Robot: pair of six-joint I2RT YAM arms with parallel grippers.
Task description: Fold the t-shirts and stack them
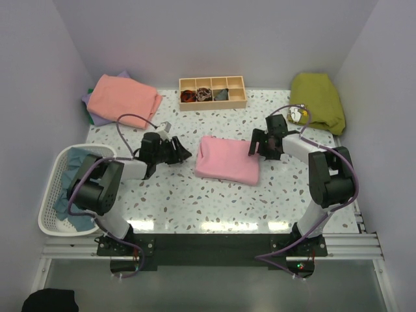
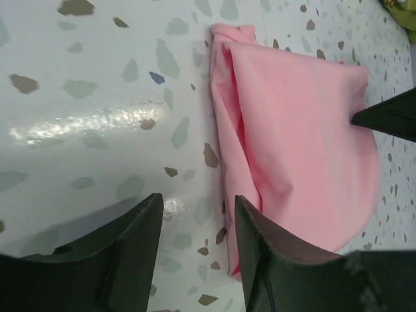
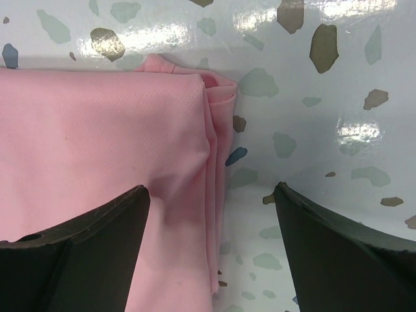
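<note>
A folded pink t-shirt (image 1: 227, 160) lies flat in the middle of the table, its left side doubled over in a raised fold. To the left of it my left gripper (image 1: 185, 153) stands open, apart from the cloth in the top view. Its fingers (image 2: 140, 231) have nothing between them. My right gripper (image 1: 255, 144) is open over the shirt's far right corner. In the right wrist view the shirt's layered right edge (image 3: 211, 162) runs between the spread fingers, not pinched.
Stacked shirts, salmon (image 1: 123, 99) on top, lie at the back left. A green folded shirt (image 1: 317, 101) is at the back right. A divided wooden box (image 1: 212, 104) stands at the back. At left, a white basket (image 1: 44, 207) holds blue cloth (image 1: 79, 218). The front table is clear.
</note>
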